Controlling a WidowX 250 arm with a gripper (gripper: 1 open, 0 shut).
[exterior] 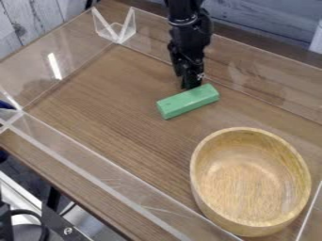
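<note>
The black robot gripper (190,73) hangs down from the top centre, its tip just above and behind a green rectangular block (187,102) that lies at a slant on the wooden table (101,113). Whether its fingers are open or shut is too small and dark to tell.
A large pale round bowl (249,181) sits at the lower right. Clear plastic walls run along the left side and lower right, with a small white wire-like shape (113,30) at the upper left. The middle left of the table is clear.
</note>
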